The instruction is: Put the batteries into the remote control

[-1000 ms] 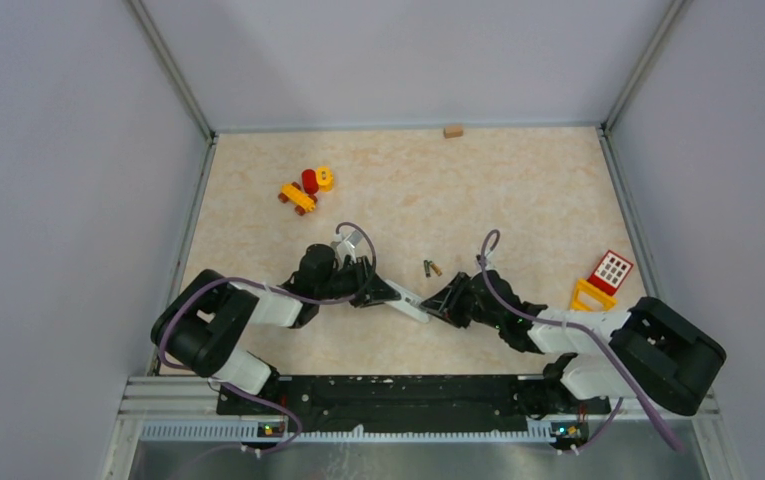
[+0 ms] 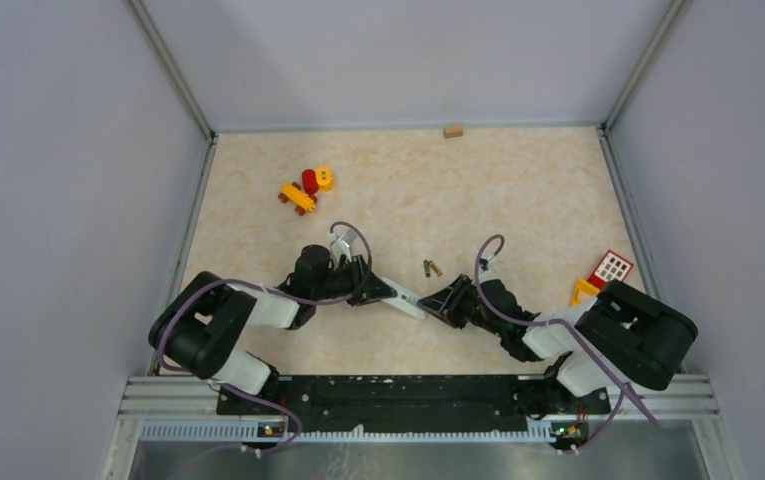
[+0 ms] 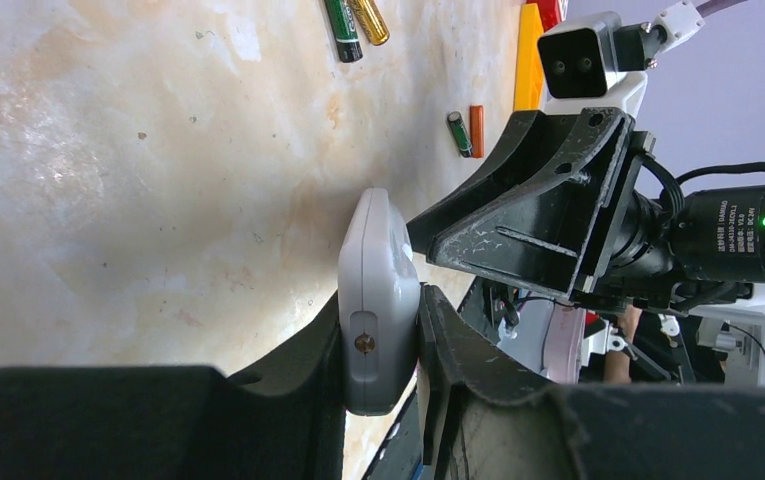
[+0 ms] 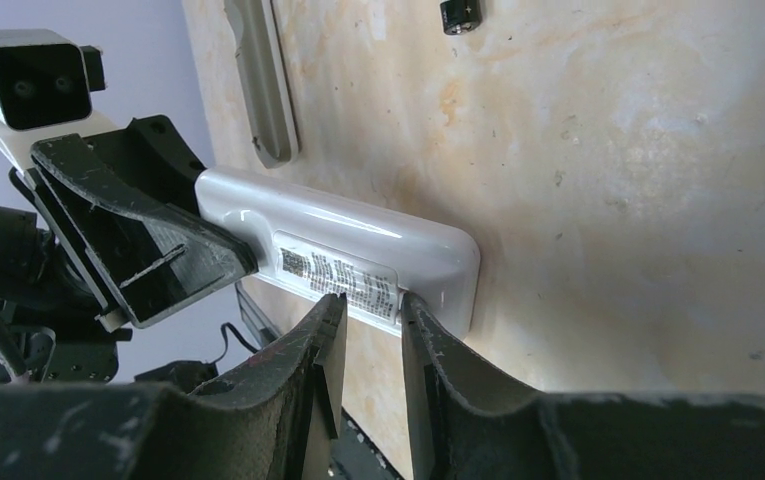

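Observation:
The white remote is held up off the table, label side visible in the right wrist view. My left gripper is closed around its end, seen in the left wrist view. My right gripper is shut at the remote's near end, fingertips at the edge of the labelled panel; what sits between them is hard to see. Loose batteries lie beyond: a green one (image 3: 344,32), a gold one (image 3: 370,20), and a smaller green and orange pair (image 3: 476,130). A grey cover (image 4: 263,80) lies apart from the remote.
Toy pieces (image 2: 298,198) stand at the upper left, a red-and-yellow toy (image 2: 608,270) at the right, and a small wooden block (image 2: 453,131) at the back. The back middle of the table is clear.
The right arm has shifted, its rear joint moving up and left in the top view. The remote and left arm are nearly unchanged.

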